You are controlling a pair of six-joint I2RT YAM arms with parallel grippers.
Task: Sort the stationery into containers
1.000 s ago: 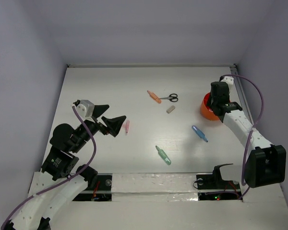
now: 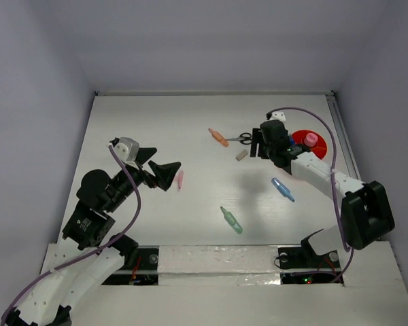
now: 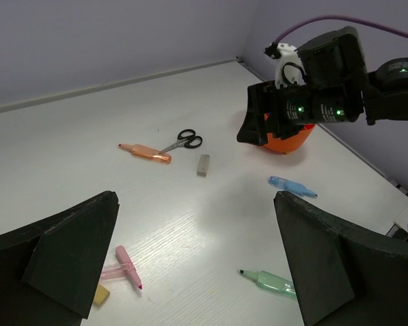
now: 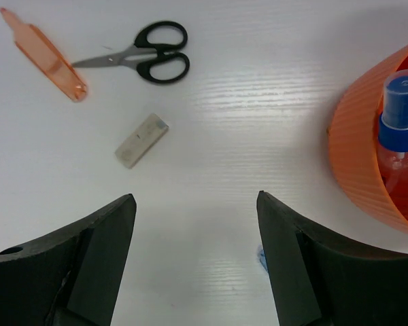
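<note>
My left gripper (image 2: 164,166) hangs open over the left table, empty, near pink markers (image 3: 128,265). My right gripper is over the table left of the orange container (image 4: 353,142), fingers apart, nothing seen between them. The container holds a blue-capped item (image 4: 402,109). An orange marker (image 4: 47,58), black-handled scissors (image 4: 160,71) and a grey eraser (image 4: 141,140) lie on the table. A green marker (image 2: 231,221) lies at front centre, a blue marker (image 2: 283,189) at front right. A yellow piece (image 3: 100,295) is partly hidden by the left fingers.
Grey walls enclose the white table (image 2: 149,115). The back left and middle are mostly clear. Both arms reach in from the front edge.
My right gripper has moved out of the container, leftward toward the eraser and scissors, uncovering the container's top. The left arm is nearly still.
</note>
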